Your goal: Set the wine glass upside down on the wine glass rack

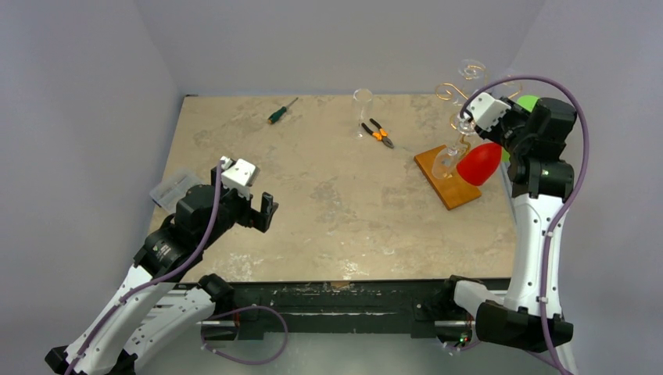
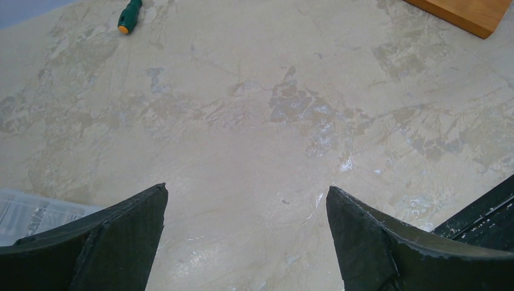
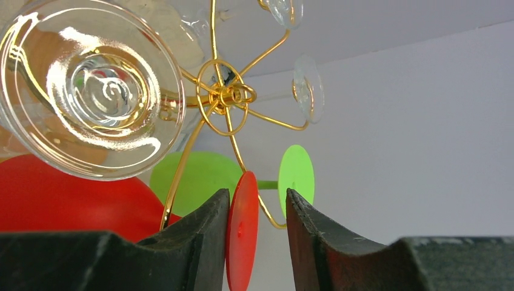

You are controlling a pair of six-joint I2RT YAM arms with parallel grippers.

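Note:
A red wine glass (image 1: 479,164) hangs bowl-down on the gold wine glass rack (image 3: 197,130), its bowl leaning in the top view. Its flat red foot (image 3: 242,227) shows between the fingers of my right gripper, close to the left finger, with a clear gap to the right one. That gripper is open. A gold rack arm crosses in front of the red bowl (image 3: 66,194); the stem is mostly hidden. Far to the left, my left gripper stands open and empty over the table.
Several clear glasses, one of them a clear glass (image 3: 97,91), and a green glass (image 3: 197,173) hang close by on the rack. Its wooden base (image 1: 446,183) is below. Another clear glass (image 1: 362,105), pliers (image 1: 379,134) and a screwdriver (image 1: 280,112) lie behind the bare table middle.

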